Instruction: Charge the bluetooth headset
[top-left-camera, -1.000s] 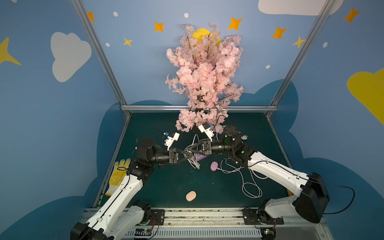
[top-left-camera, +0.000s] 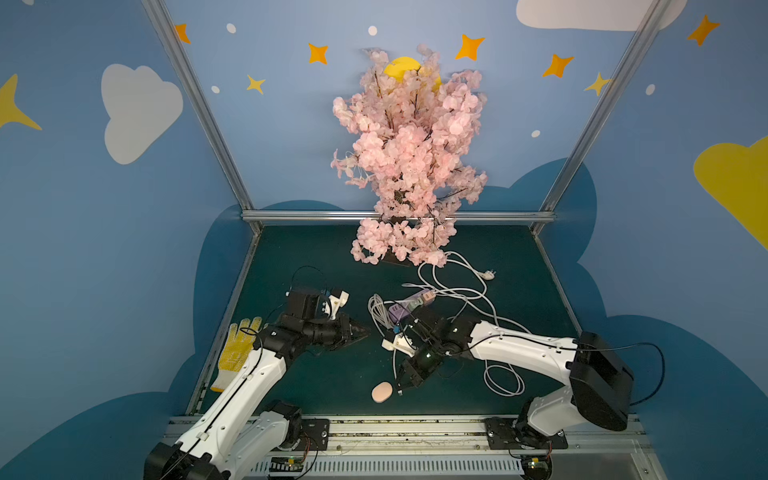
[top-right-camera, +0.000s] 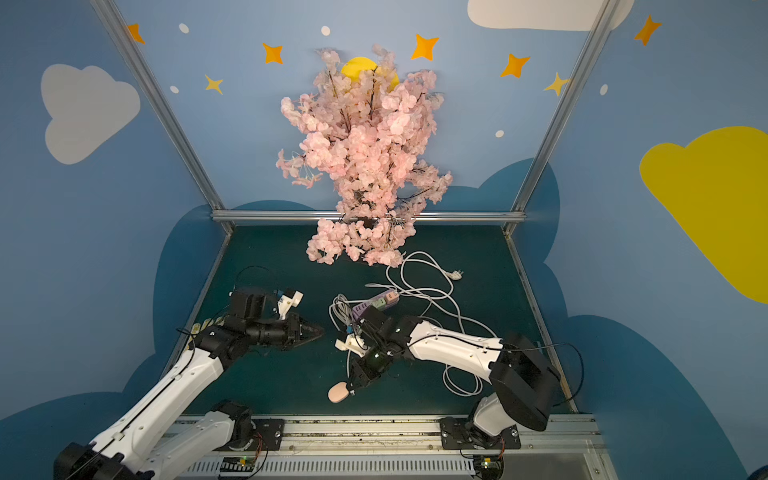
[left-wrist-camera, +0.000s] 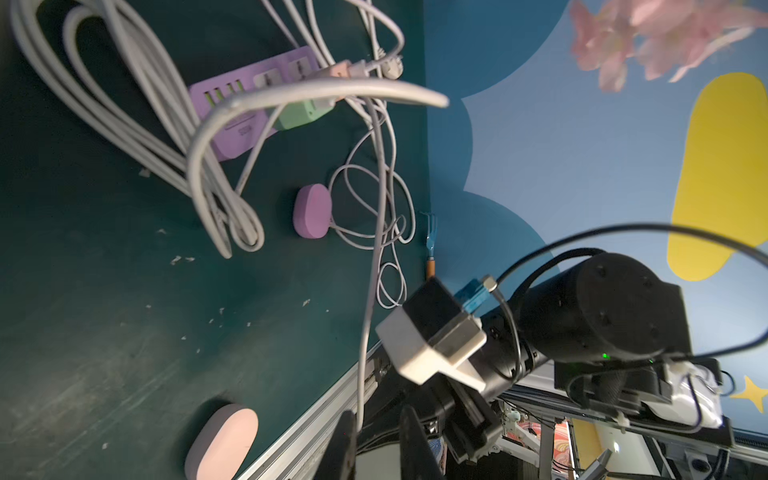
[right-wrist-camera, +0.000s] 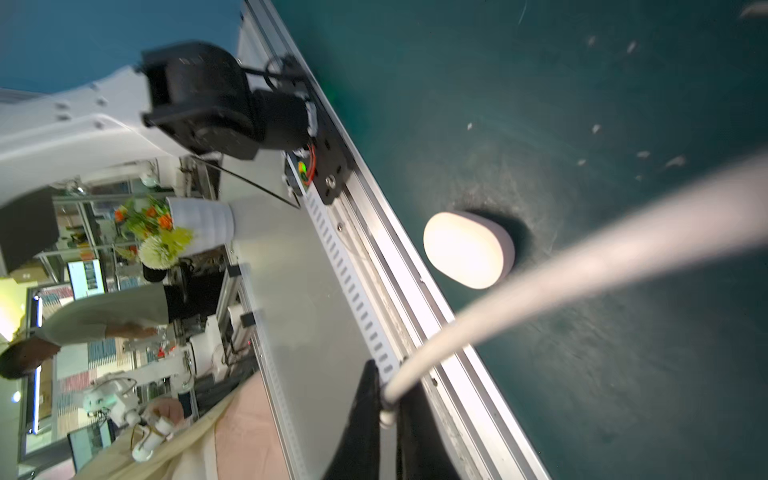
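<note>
The pale pink headset case (top-left-camera: 381, 392) lies near the table's front edge. Close to its right, my right gripper points down, shut on a white cable (right-wrist-camera: 576, 276); a short end pokes out below its fingers. The cable is blurred close to the camera, so its plug cannot be made out. My left gripper is part open over the middle-left of the table, and nothing shows gripped in it. A purple case (left-wrist-camera: 313, 210) rests with a white cable at one end. Behind it lies the purple power strip (left-wrist-camera: 228, 100), partly covered by cables.
Coiled white cable (top-left-camera: 378, 310) lies beside the strip, with more loops (top-left-camera: 504, 379) on the right. A yellow glove (top-left-camera: 236, 352) is at the left edge and a blossom tree (top-left-camera: 412, 144) stands at the back. Front-left table surface is free.
My right gripper has swung from over the power strip to the front, beside the pink case, drawing cable along. The left gripper has shifted slightly left and frontward, away from where both grippers met.
</note>
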